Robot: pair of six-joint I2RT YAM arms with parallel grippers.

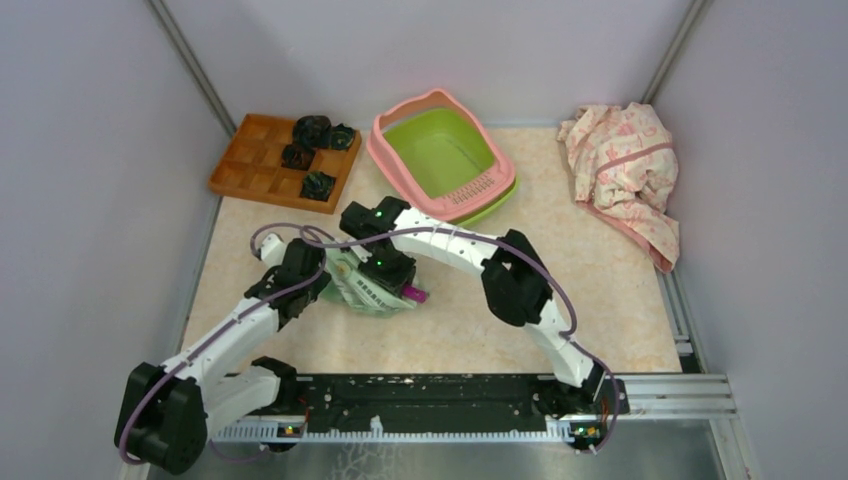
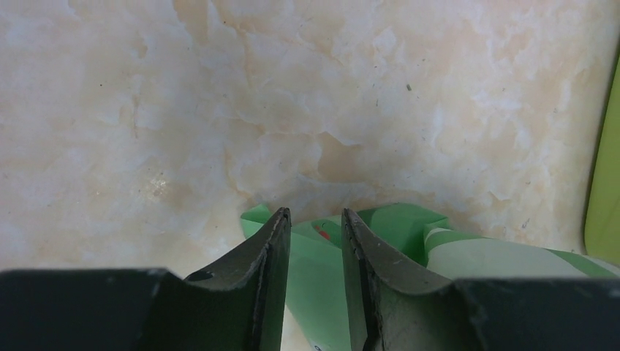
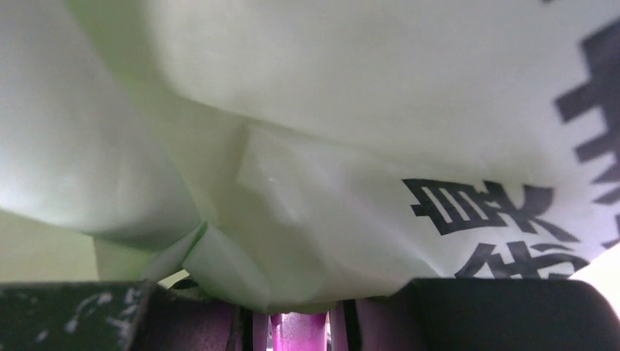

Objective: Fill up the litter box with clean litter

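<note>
The green litter bag [image 1: 360, 295] lies crumpled at centre-left of the table, beneath my right gripper, which is shut on the handle of a magenta scoop [image 1: 415, 295] against the bag. Printed bag fills the right wrist view. My left gripper is at the bag's left end, fingers apart over a folded green edge [image 2: 395, 227]; whether anything is between them is unclear. The pink-rimmed litter box [image 1: 478, 190] with green inside stands at the back centre.
A wooden compartment tray [image 1: 240, 165] with dark bundles sits back left. A crumpled pink floral cloth [image 1: 620, 170] lies at the right. The right-middle table [image 1: 610, 310] is clear.
</note>
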